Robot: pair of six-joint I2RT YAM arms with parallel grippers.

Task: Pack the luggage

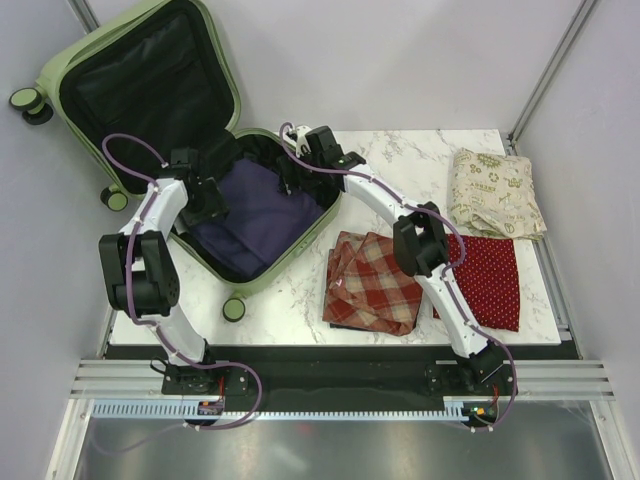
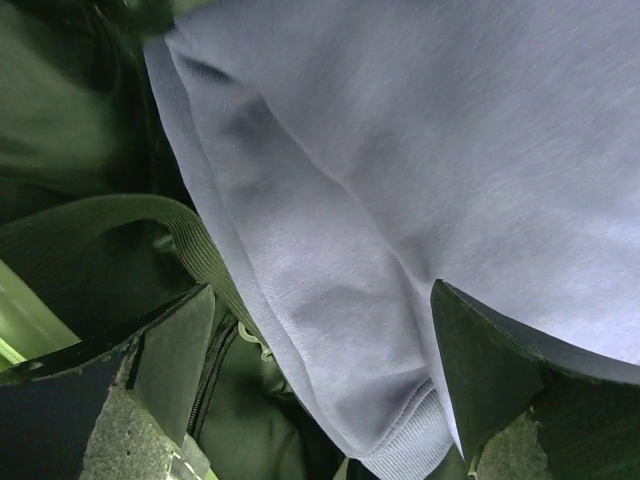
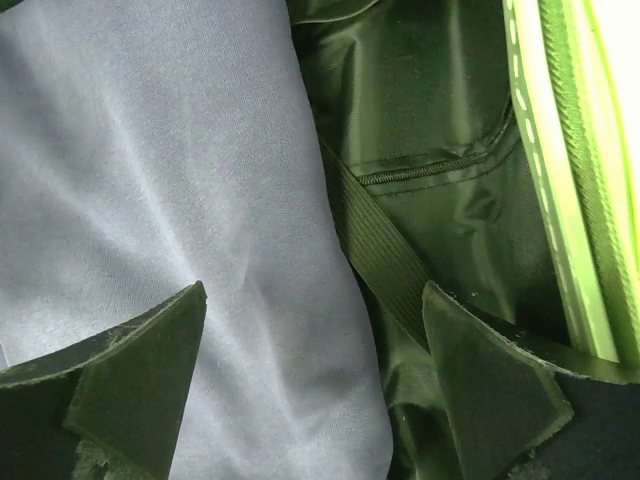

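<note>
A green suitcase [image 1: 297,250] lies open at the left of the table, its lid [image 1: 150,75] tipped back. Spread inside its base is a folded garment, dark blue [image 1: 255,225] from above and grey-lilac [image 2: 480,150] in the left wrist view. My left gripper is open over the garment's left edge, one finger [image 2: 175,355] above the dark lining and the other above the cloth. Open too, my right gripper straddles the opposite edge [image 3: 340,330], beside the suitcase's wall. Neither has cloth pinched between its fingers.
Right of the suitcase lie a red plaid cloth [image 1: 375,290], a dotted red cloth [image 1: 490,285] and a beige patterned cloth [image 1: 495,190]. A lining strap [image 3: 385,240] and zips run beside the garment. Bare marble tabletop [image 1: 395,160] shows at the back middle.
</note>
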